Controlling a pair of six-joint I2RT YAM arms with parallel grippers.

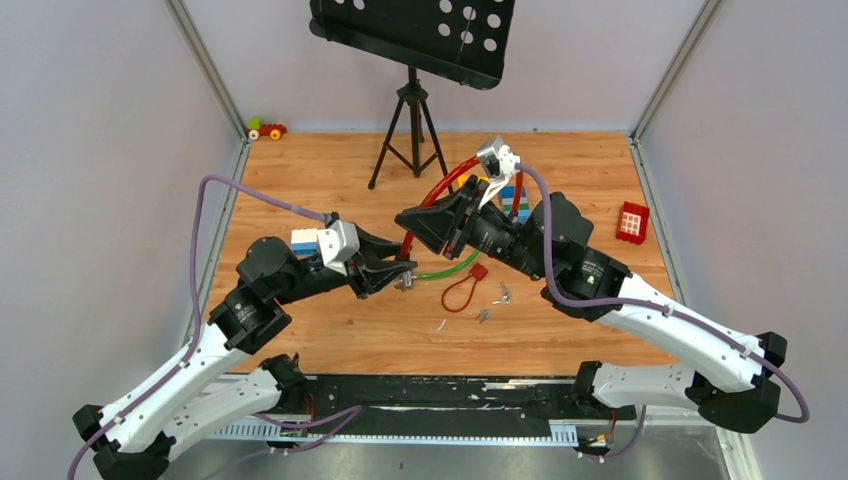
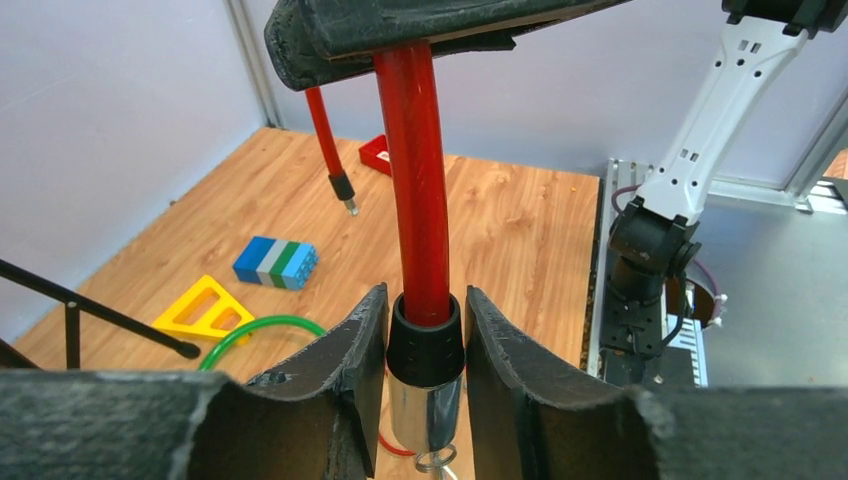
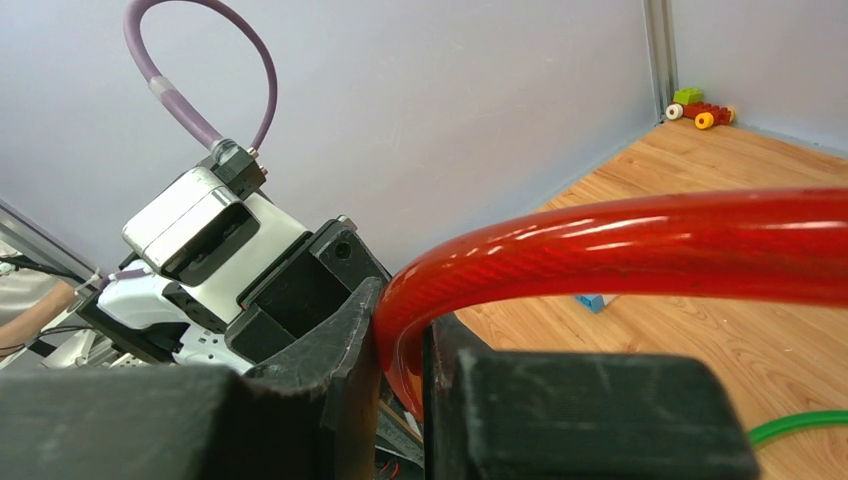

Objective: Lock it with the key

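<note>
A red cable lock (image 1: 448,180) hangs in an arc above the table. My right gripper is shut on its tube. My left gripper has one finger on each side of the lock's black collar (image 2: 426,350); the fingers lie close against it, but whether they press on it I cannot tell. Below the collar shows the silver lock cylinder (image 2: 424,415), and a wire key ring (image 2: 436,460) dangles under it, its key mostly cut off. The cable's free end (image 2: 343,190), with a metal pin, hangs apart from the cylinder.
On the table lie loose keys (image 1: 503,294), a red looped tag (image 1: 470,290), a green tube (image 1: 450,270) and blue, grey and green blocks (image 2: 276,262). A black music stand (image 1: 412,120) stands behind. The front of the table is mostly bare.
</note>
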